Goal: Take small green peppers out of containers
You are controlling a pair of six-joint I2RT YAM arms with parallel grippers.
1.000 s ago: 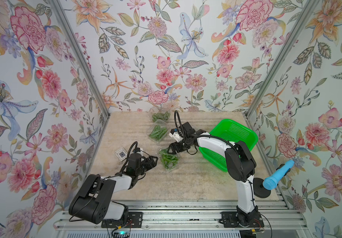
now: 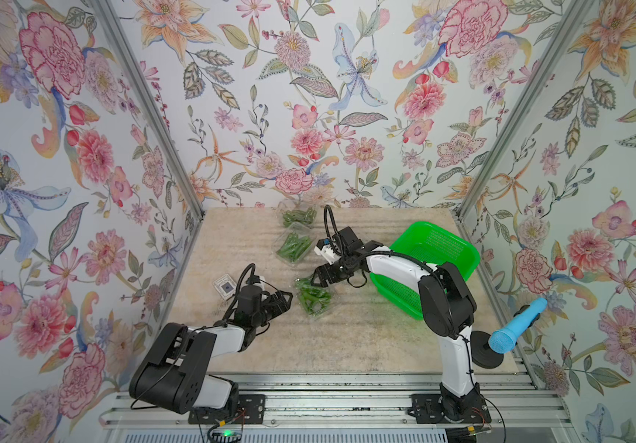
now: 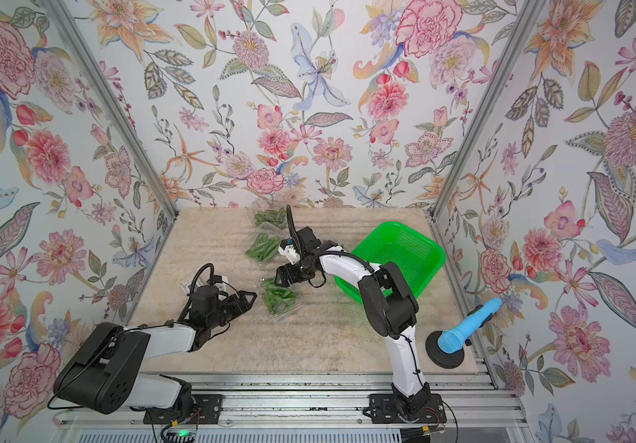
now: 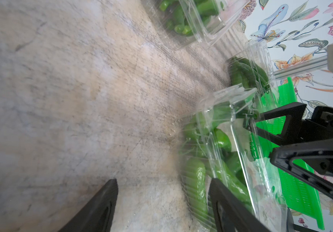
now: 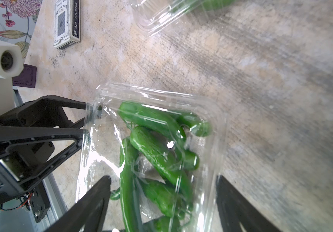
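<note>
Three clear plastic containers of green peppers lie in a line near the middle: the front one (image 2: 315,299), the middle one (image 2: 293,246) and the back one (image 2: 297,215). My right gripper (image 2: 323,276) hangs open over the front container; in the right wrist view its fingers flank that container (image 5: 151,162), with peppers visible under the clear plastic. My left gripper (image 2: 281,301) is low, just left of the front container, with its fingers apart; in the left wrist view the container (image 4: 228,162) is at its right, and the container's edge shows between the fingertips.
A green perforated basket (image 2: 443,236) sits at the right, behind my right arm. A small card box (image 2: 224,286) lies at the left. A blue cylinder on a black stand (image 2: 513,328) is at the front right. Table at the left and front is mostly clear.
My left arm has shifted very slightly. The containers and my right arm look unchanged.
</note>
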